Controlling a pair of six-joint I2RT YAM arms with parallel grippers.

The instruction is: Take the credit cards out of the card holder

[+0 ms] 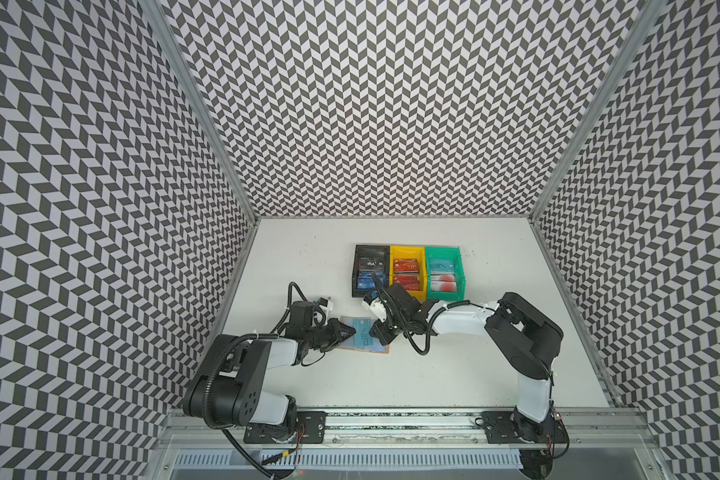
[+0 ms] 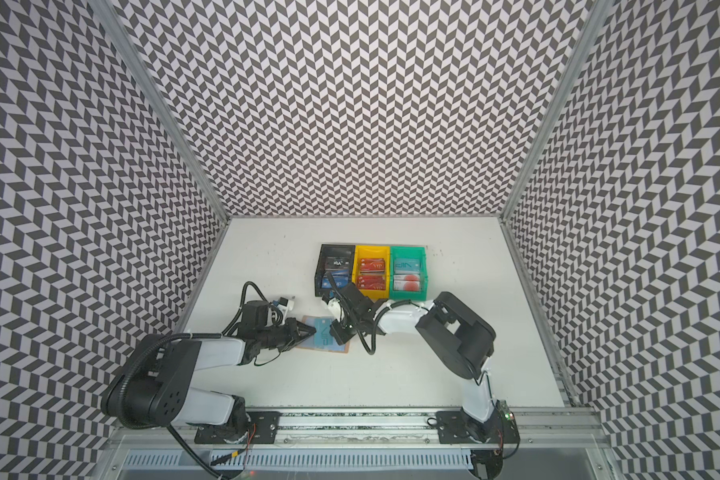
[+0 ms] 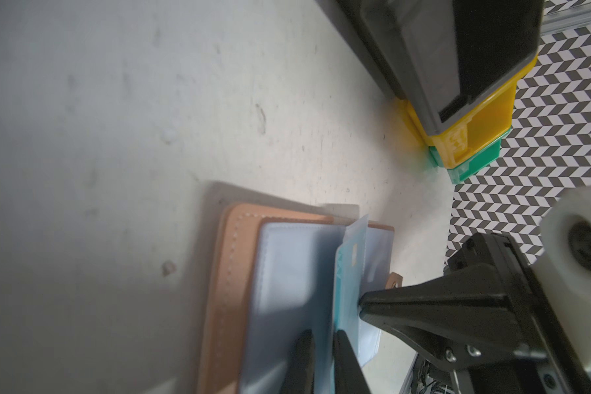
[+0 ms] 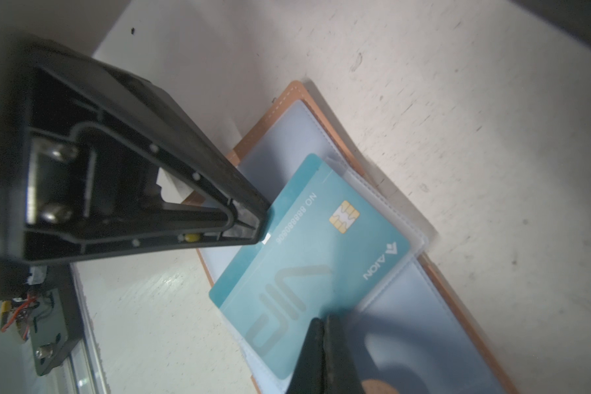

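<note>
The open card holder (image 1: 353, 342), tan with pale sleeves, lies flat at the table's middle. A light-blue card with a chip sits on it, its edge raised in the left wrist view. My left gripper is shut at that card's edge; whether the card is between the fingertips I cannot tell. My right gripper is shut, its tips at the card's other side; whether anything is between them is unclear.
Behind the holder stand three joined bins, black (image 1: 360, 256), yellow (image 1: 420, 256) and green (image 1: 457, 260), with cards in them. The table (image 1: 296, 248) is otherwise clear to either side of the bins and in front.
</note>
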